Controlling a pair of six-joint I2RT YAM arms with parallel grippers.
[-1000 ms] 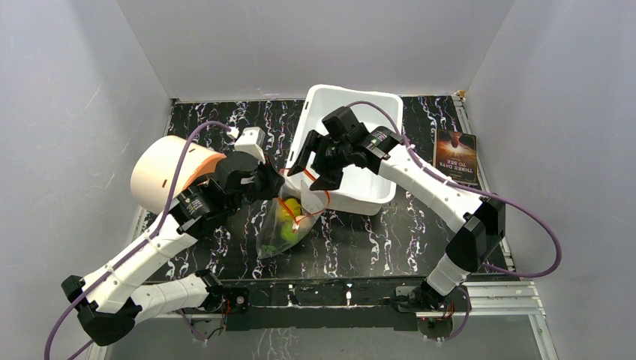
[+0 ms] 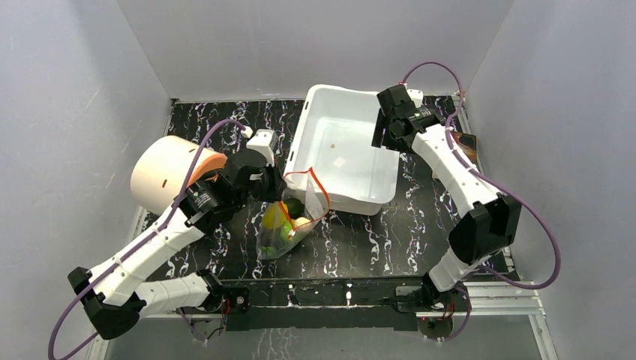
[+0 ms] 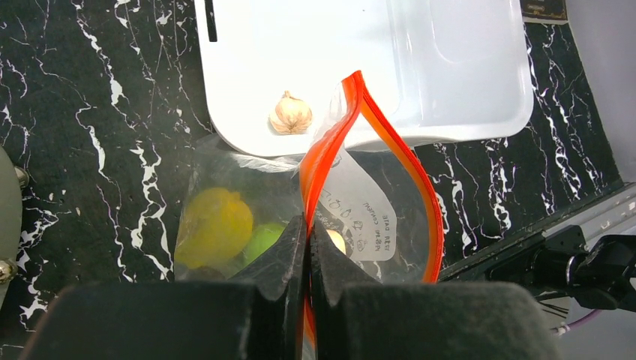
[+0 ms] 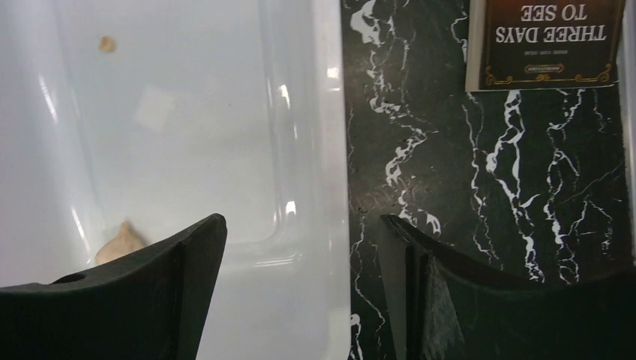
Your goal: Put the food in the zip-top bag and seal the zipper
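The clear zip top bag (image 2: 274, 244) with its orange zip edge stands beside the white bin's near left corner, mouth gaping. Through its film show a yellow item (image 3: 215, 227), a green one (image 3: 262, 240) and a pale one. My left gripper is shut on the bag's orange rim. A garlic bulb lies in the bin; the right wrist view catches that garlic (image 4: 120, 244) at lower left. Over the bin's right side hangs my right gripper (image 2: 380, 139), its fingers (image 4: 202, 247) apart with nothing between them.
The white bin (image 2: 316, 101) fills the middle back, with a small tan scrap (image 4: 107, 44) on its floor. A book (image 4: 551, 56) lies to its right. A cream and orange cylinder (image 2: 166, 174) is near the left arm. Marbled table is bare at front right.
My right gripper has swung from above the bag's mouth, back and right across the bin. The left gripper has shifted only slightly, still at the bag's rim.
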